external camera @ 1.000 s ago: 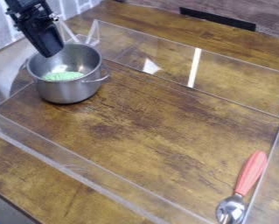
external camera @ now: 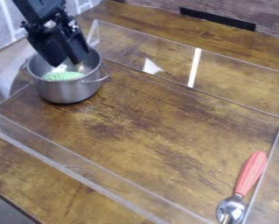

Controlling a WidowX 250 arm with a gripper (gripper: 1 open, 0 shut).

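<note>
A stainless steel pot (external camera: 66,88) with a small side handle sits at the upper left, green contents (external camera: 59,76) partly visible inside. My black gripper (external camera: 66,54) hangs over the pot's back rim, covering part of its opening; its fingertips are hard to make out. An ice cream scoop with a red handle (external camera: 250,174) lies at the bottom right, its metal head toward the front edge.
The wooden tabletop (external camera: 142,144) is bare through the middle, with clear plastic sheets or strips along its borders. A dark slot shows at the back right.
My gripper has come in from the top left and moved down over the pot. The pot and scoop are where they were.
</note>
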